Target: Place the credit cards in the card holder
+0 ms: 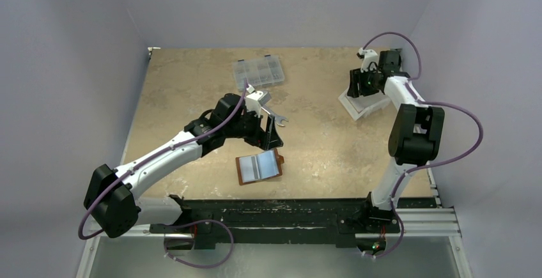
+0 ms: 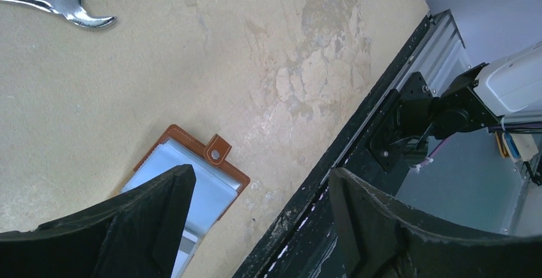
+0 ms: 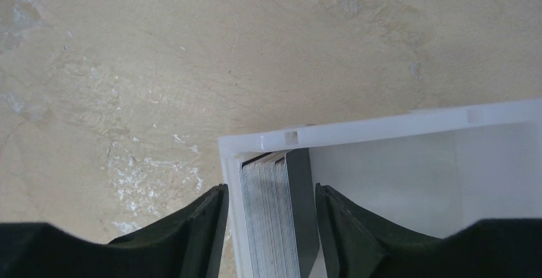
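The brown card holder (image 1: 278,158) lies spread on the table with pale pockets facing up; part of the card holder (image 2: 183,139) also shows in the left wrist view. Above its far right corner my left gripper (image 1: 273,134) hangs open and empty, its fingers (image 2: 174,195) wide apart. In the right wrist view, a tight stack of cards (image 3: 270,217) stands on edge against the end of a white box (image 3: 383,128), a dark grey side facing the box's free space. My right gripper is open, its fingers apart on either side of the stack.
Behind the left gripper lies a wrench (image 1: 280,120). A clear divided case (image 1: 259,71) rests farther back. The white box (image 1: 356,113) sits at the far right, close to the side wall. Mid-table between the arms is bare.
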